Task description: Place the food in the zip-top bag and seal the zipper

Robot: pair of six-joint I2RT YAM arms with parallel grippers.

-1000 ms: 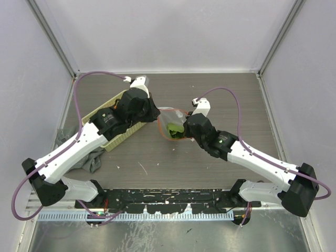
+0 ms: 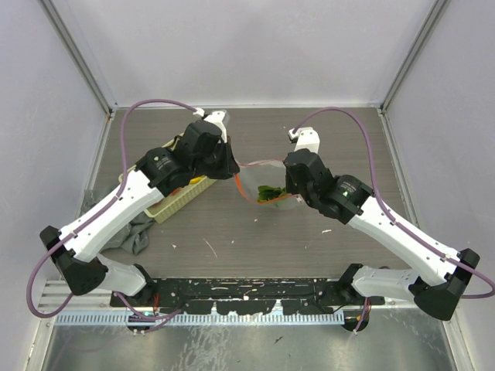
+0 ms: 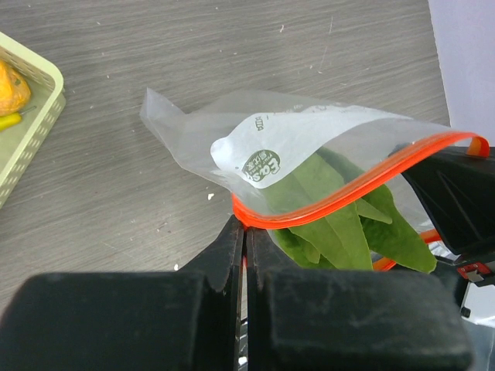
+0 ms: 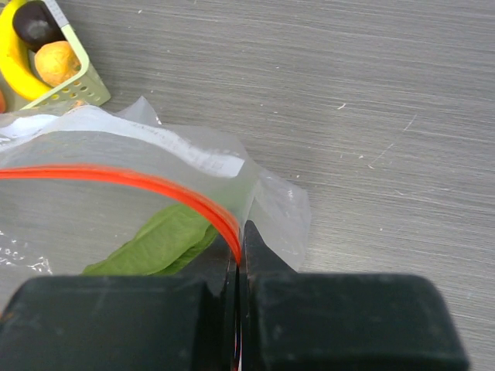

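A clear zip top bag (image 2: 255, 176) with an orange zipper rim hangs between my two grippers, its mouth spread apart. Green leafy food (image 3: 336, 216) is inside the bag. My left gripper is shut on the rim at one end of the mouth. At the other end, the right gripper is shut on the orange rim (image 4: 174, 185) as well. In the top view the green leaf (image 2: 268, 192) shows low in the bag near the right gripper; that gripper hides part of the bag.
A pale yellow basket (image 2: 182, 199) of food stands to the left, partly under my left arm. Among its contents are a banana (image 4: 17, 58) and a dark purple item (image 4: 37, 25). Grey cloth (image 2: 131, 232) lies at the left. The table's front middle and right are free.
My right gripper has moved up and a little right, stretching the bag's mouth wider. The left gripper has shifted slightly right. The leaf shows less from above.
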